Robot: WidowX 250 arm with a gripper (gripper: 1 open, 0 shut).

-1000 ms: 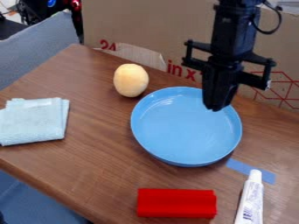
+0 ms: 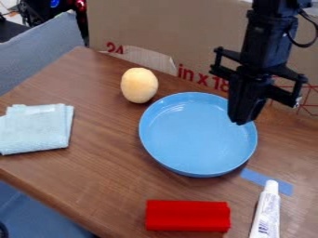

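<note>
My black gripper [image 2: 241, 110] hangs over the back right part of a blue plate [image 2: 187, 139], pointing down, shut, with nothing visible between its fingers. The plate lies empty on the wooden table. A pale yellow rounded object [image 2: 139, 84] sits behind the plate to the left. A folded light blue cloth [image 2: 35, 128] lies at the left edge. A red block [image 2: 188, 215] lies in front of the plate, with a white tube [image 2: 266, 212] to its right.
A cardboard box [image 2: 162, 33] stands along the back. A strip of blue tape [image 2: 267, 181] is on the table right of the plate. The table's left edge drops off past the cloth. Bare wood [image 2: 87, 172] lies at the front left.
My gripper has shifted slightly over the last second, a little lower and to the right. The objects on the table have not moved.
</note>
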